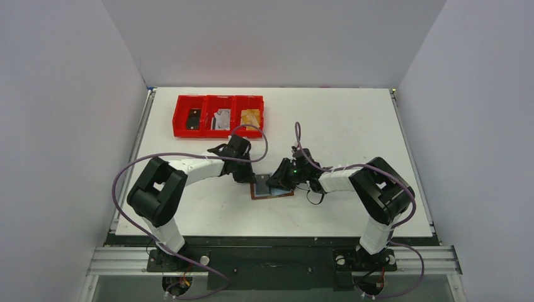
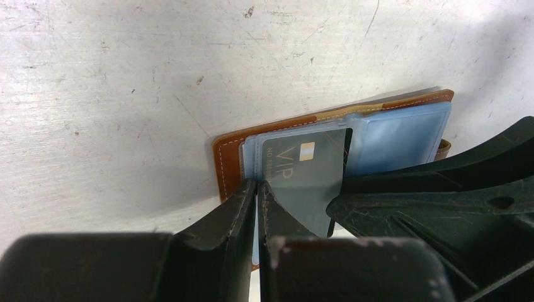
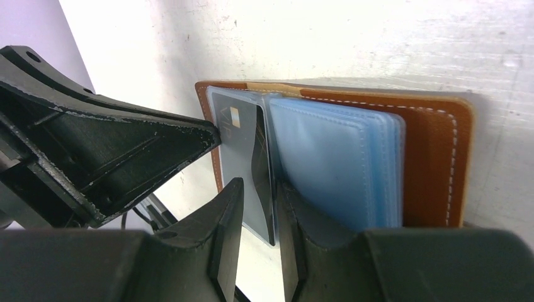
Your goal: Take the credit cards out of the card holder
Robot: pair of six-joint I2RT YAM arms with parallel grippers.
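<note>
The brown card holder (image 1: 272, 197) lies open on the table between both grippers. Clear sleeves (image 3: 321, 138) are fastened inside it, and a dark grey VIP card (image 2: 302, 167) with a chip sits in the top one on the left half. My left gripper is shut on the outer edge of that sleeve, a pale strip showing between its fingers. At the sleeve's inner edge, near the holder's middle, stands my right gripper, slightly open. Its fingers straddle the edge, with the card's bowed black edge between them.
Behind the holder stands a red tray (image 1: 218, 133) with three compartments: a black item (image 1: 193, 119), pale cards (image 1: 221, 118) and yellowish items (image 1: 250, 118). The table (image 1: 334, 119) is clear on the right and in front.
</note>
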